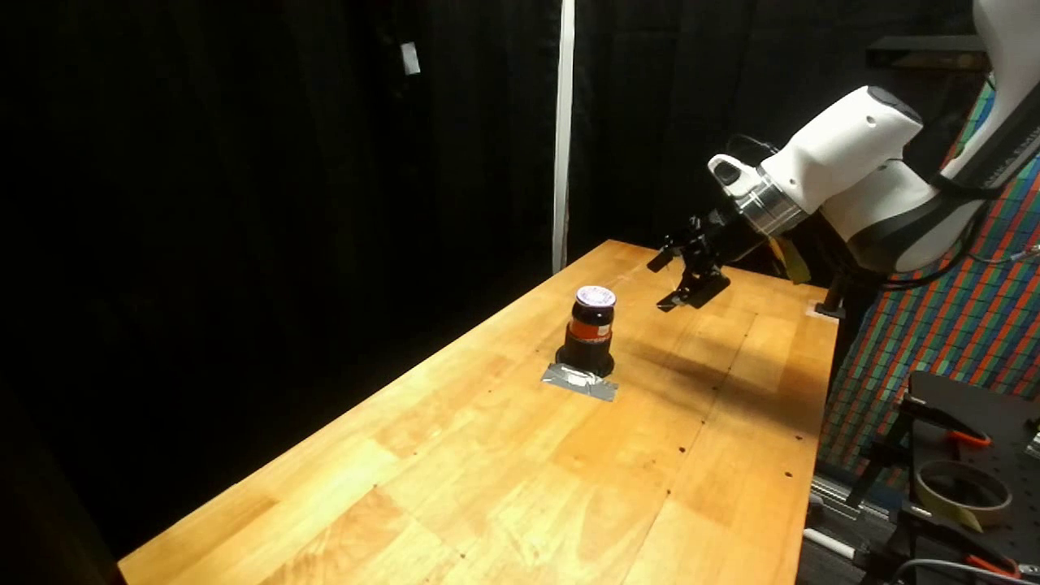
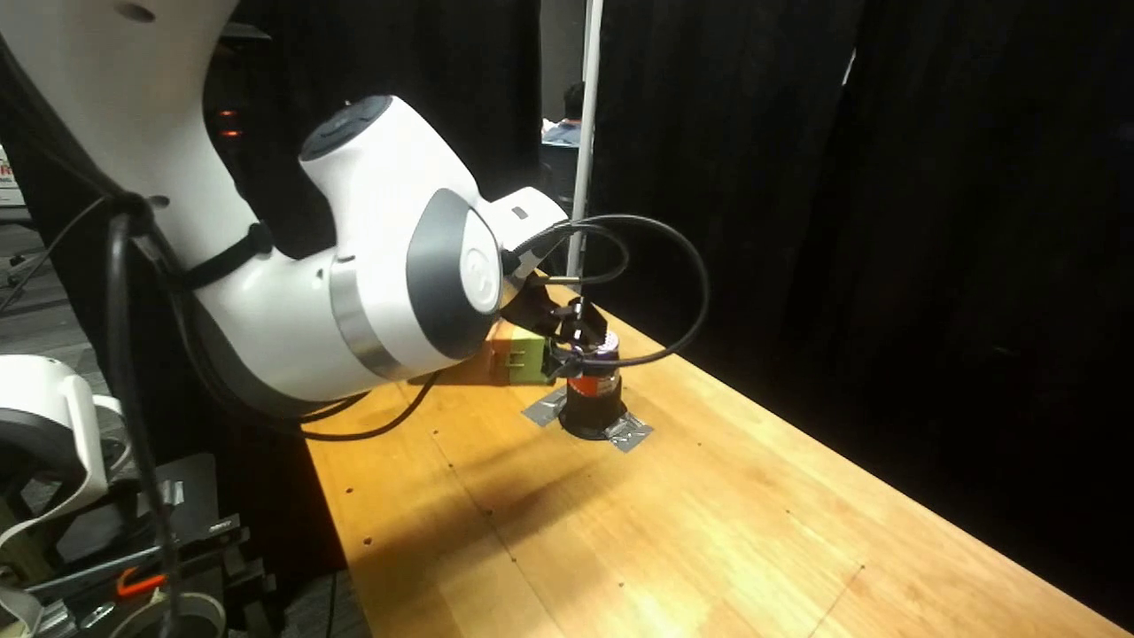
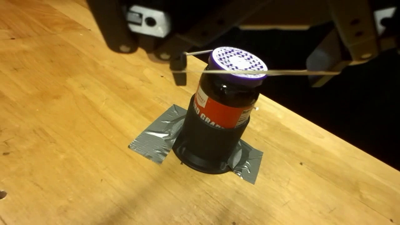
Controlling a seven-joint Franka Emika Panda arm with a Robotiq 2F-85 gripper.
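A dark jar with a purple-and-white checked lid and an orange label (image 3: 221, 111) stands upright in a black holder (image 3: 210, 144). Grey tape (image 3: 155, 135) fixes the holder to the wooden table. My gripper (image 1: 673, 283) hangs above the table, behind and to the right of the jar in exterior view 1, clear of it. Its fingers (image 3: 179, 71) are wide apart, and the jar is not between them. A thin tan band (image 3: 288, 72) stretches from one finger to the other, crossing in front of the lid in the wrist view. In exterior view 2 the gripper partly covers the jar (image 2: 595, 385).
Bare wooden table (image 1: 468, 468) extends in front of the jar. Beyond its left edge hangs a black curtain (image 1: 244, 244). A green and orange box (image 2: 521, 358) sits on the arm's wrist. Off the right side stands a dark cart with a tape roll (image 1: 963, 492).
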